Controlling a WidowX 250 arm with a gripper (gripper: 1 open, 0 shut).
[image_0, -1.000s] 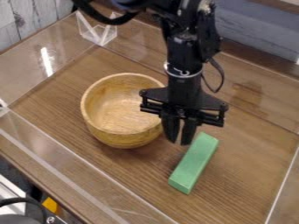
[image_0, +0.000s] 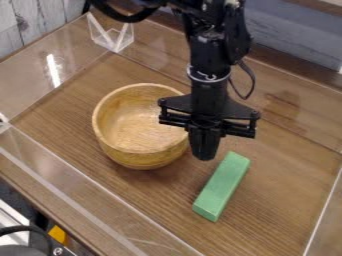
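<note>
The black gripper (image_0: 206, 130) hangs in the middle of the camera view, just right of a pale wooden bowl (image_0: 127, 110), over its right rim. Whether anything is between its fingers is hidden behind its body. A green block (image_0: 222, 188) lies flat on the wooden table to the lower right of the gripper, apart from it.
The wooden table (image_0: 94, 200) has free room at left, right and front. A clear plastic holder (image_0: 112, 34) stands at the back left. Black cables run at the lower left edge, beside the table.
The gripper has moved slightly up and back, away from the green block. The bowl and the block lie where they were.
</note>
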